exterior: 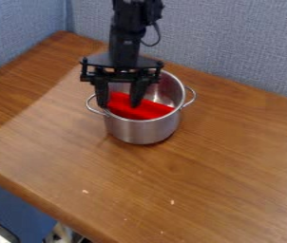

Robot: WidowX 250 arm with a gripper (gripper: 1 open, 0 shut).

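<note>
A steel pot (146,128) with two side handles stands on the wooden table, holding a long red block (147,108). My black gripper (118,95) hangs over the pot from above, its fingers reaching down inside the rim around the red object. The fingers are apart; whether they touch the red object is unclear.
The wooden table (222,190) is clear around the pot. Blue-grey padded walls stand at the back and left; the table's front left edge drops to a blue area with some dark and white items.
</note>
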